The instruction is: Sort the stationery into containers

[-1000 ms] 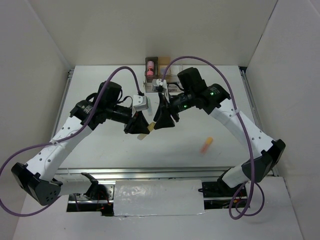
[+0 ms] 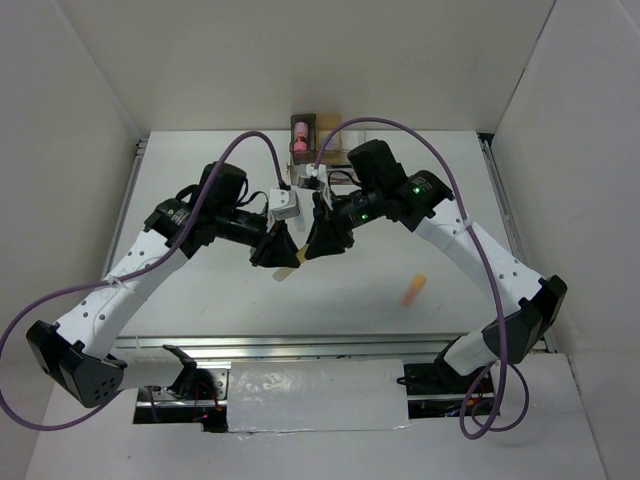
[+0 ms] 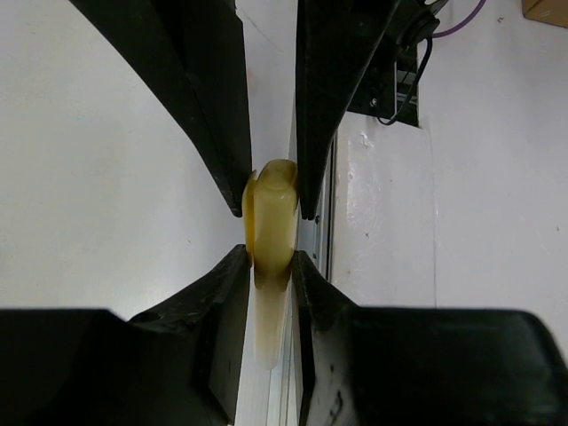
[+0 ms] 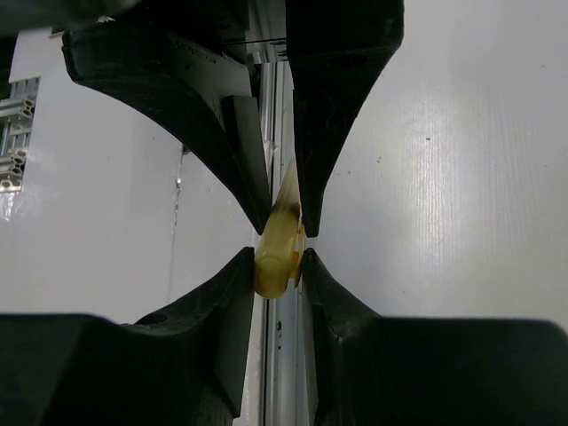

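A yellow highlighter-like marker with a paler end is held between both hands above the middle of the table. My left gripper is shut on its paler part, and my right gripper is shut on its yellow end. Close up in the left wrist view, the marker spans the gap between the two pairs of fingers. From the right wrist, the marker's rounded end shows between the fingertips. An orange marker lies on the table to the right. At the back, a pink item sits in a container.
Several containers stand together at the back centre, partly hidden by the right arm. A pale object lies on the table behind the grippers. The front and left of the table are clear.
My right gripper has shifted slightly left, toward the left one. Both grippers keep hold of the yellow marker, which has barely moved.
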